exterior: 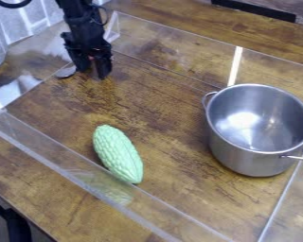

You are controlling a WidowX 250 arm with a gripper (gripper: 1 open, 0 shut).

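At the upper left my gripper [91,62] hangs low over the wooden table [154,104]; whether its fingers are open or shut is hard to make out. A small silvery object [67,71] lies just left of it, partly hidden by it. A pale green toy vegetable [116,151] lies at the lower middle, well apart from the gripper. A steel pot [249,151] with two handles stands upright on the right.
Clear plastic walls [141,213] border the work area. The middle of the table, between the gripper, the pot and the vegetable, is bare wood.
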